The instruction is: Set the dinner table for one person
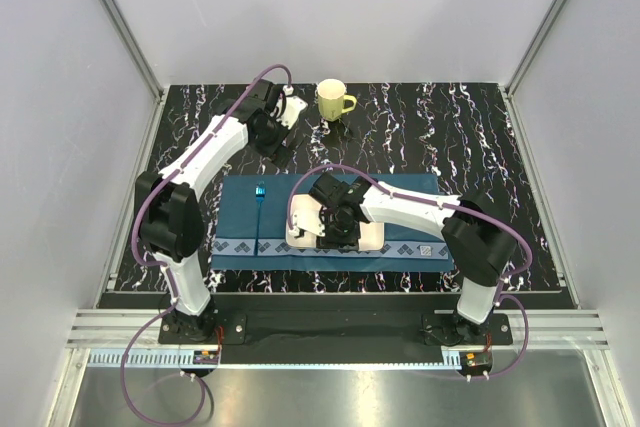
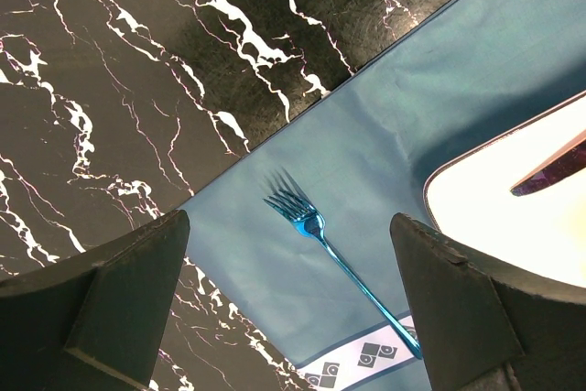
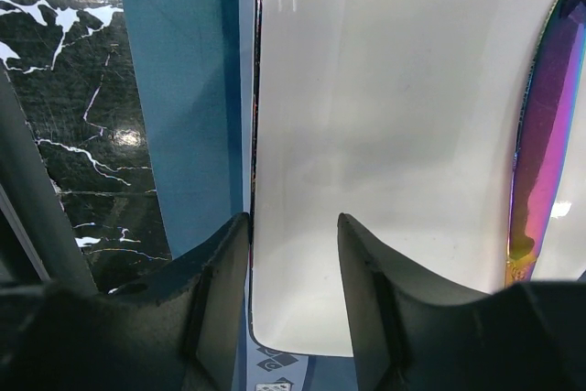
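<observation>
A blue placemat (image 1: 400, 260) lies along the table's front. On its left part rests a blue fork (image 2: 320, 235), tines toward the back. The white rectangular plate (image 3: 385, 116) sits mid-mat, partly covered by the right arm in the top view. An iridescent knife (image 3: 540, 148) shows over the plate; whether it touches it I cannot tell. My right gripper is over the plate, its left fingertip beside one rim. White surface shows between its spaced fingers, and any grip is unclear. My left gripper stands open and empty, above and behind the fork.
A pale yellow mug (image 1: 331, 101) stands at the back edge, just right of the left gripper. The black marbled table (image 1: 460, 137) is clear at the back right. Walls close off the back and sides.
</observation>
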